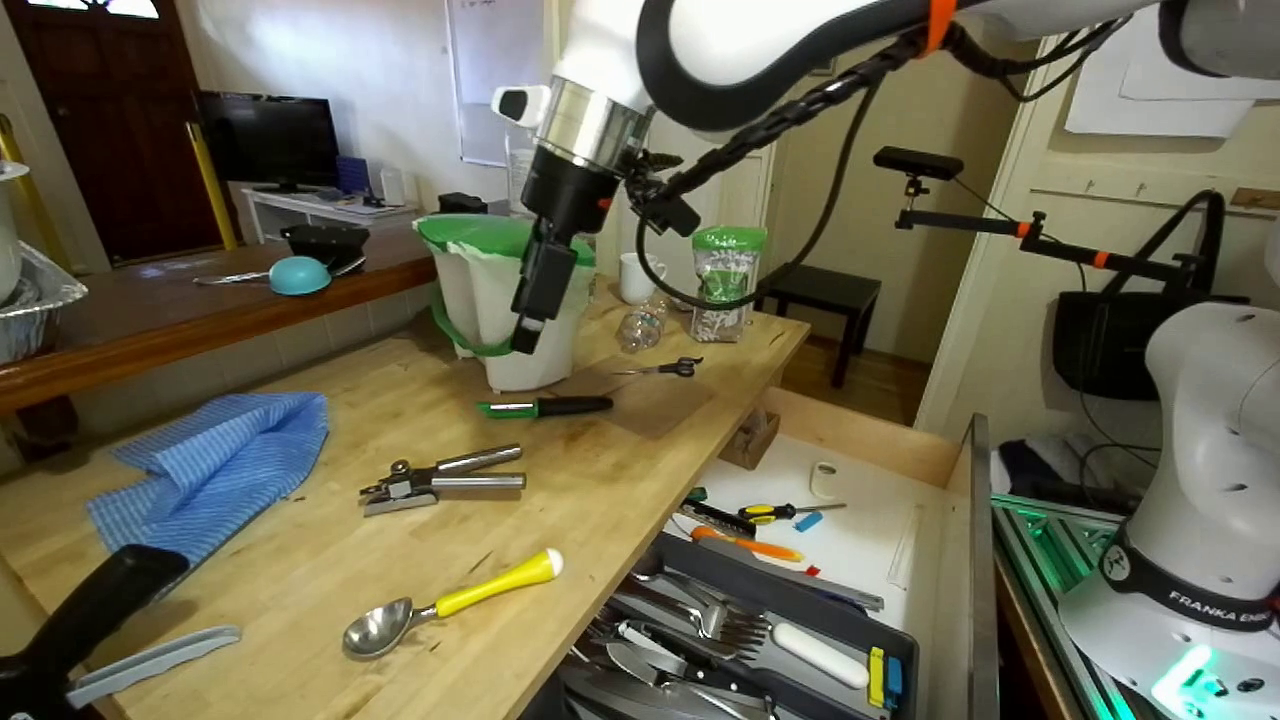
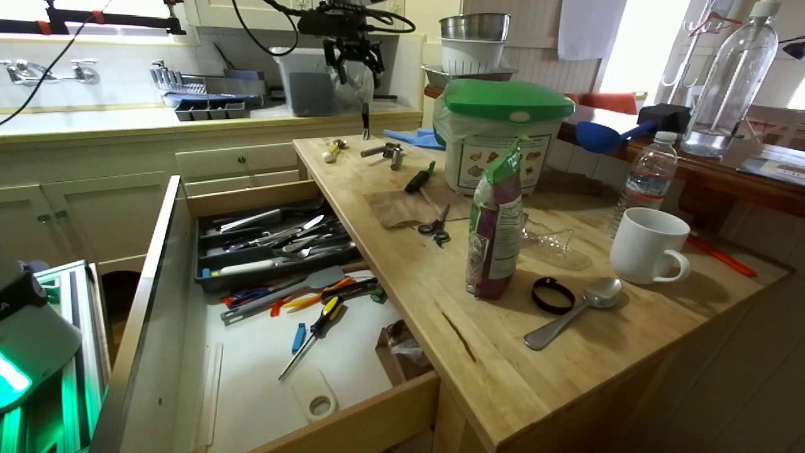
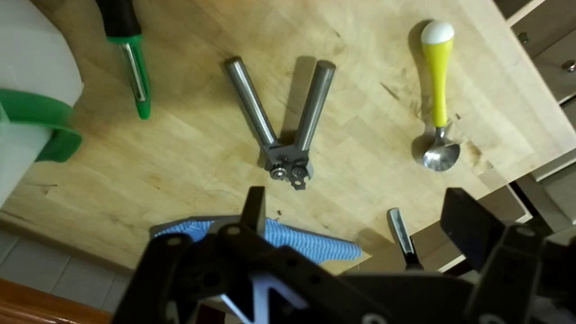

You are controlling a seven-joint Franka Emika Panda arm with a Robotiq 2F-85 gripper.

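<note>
My gripper is open and empty, its two dark fingers wide apart in the wrist view. It hangs above the wooden counter, in front of the white bin with a green lid point(image 1: 480, 282) as exterior view 1 sees it. Below lie a metal can opener point(image 3: 289, 156) with its handles spread and a yellow-handled scoop point(image 3: 438, 81). A green and black peeler point(image 3: 135, 70) rests near the bin. The blue striped cloth point(image 3: 308, 241) is partly hidden by the gripper, as is a black-handled tool with a grey end point(image 3: 400, 229).
An open drawer point(image 2: 256, 370) with a cutlery tray point(image 2: 207, 284) lies beside the counter. Scissors point(image 2: 435, 226), a standing bag point(image 2: 494, 234), a white mug point(image 2: 641, 245) and a spoon point(image 2: 570, 313) occupy the counter's other end. Bare wood surrounds the can opener.
</note>
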